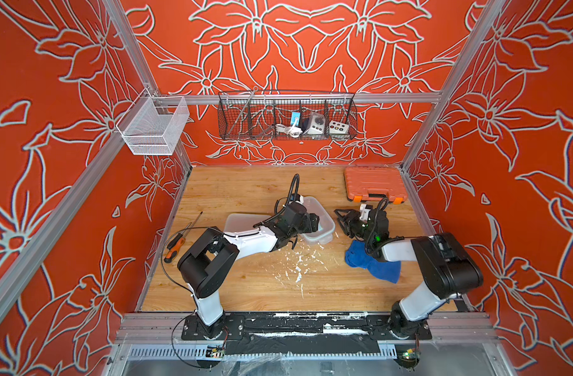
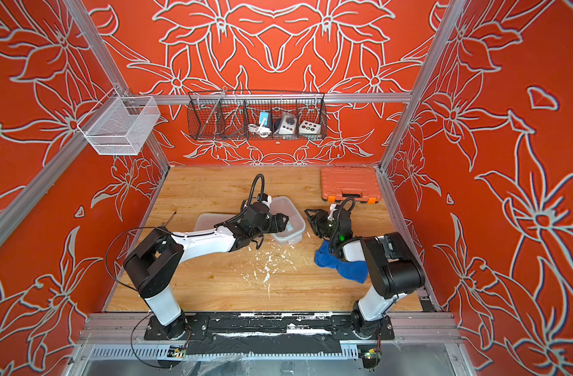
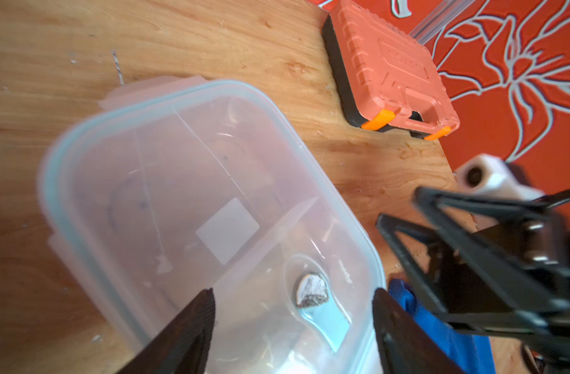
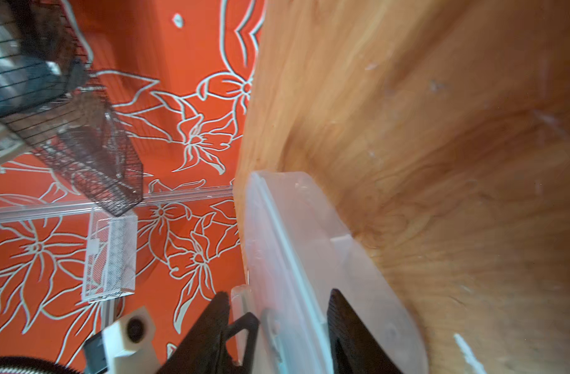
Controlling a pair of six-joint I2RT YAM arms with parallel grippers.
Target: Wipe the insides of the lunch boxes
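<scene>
A clear plastic lunch box (image 1: 324,211) stands open side up near the middle of the table, its inside plain in the left wrist view. My left gripper hangs over it, fingers (image 3: 188,339) spread and nothing held between them. Left of that box, partly behind the left arm, is a second pale container (image 1: 239,221). Just right of the first box is my right gripper, its fingers (image 4: 342,330) parted and empty; the box's wall (image 4: 300,243) lies beyond them. A blue cloth (image 1: 381,268) lies crumpled below the right arm.
White shavings (image 1: 299,266) litter the wood in front of the boxes. An orange tool case (image 1: 375,184) sits at the back right, and an orange-handled tool (image 1: 172,249) at the left edge. Bare table (image 1: 236,185) extends across the back left.
</scene>
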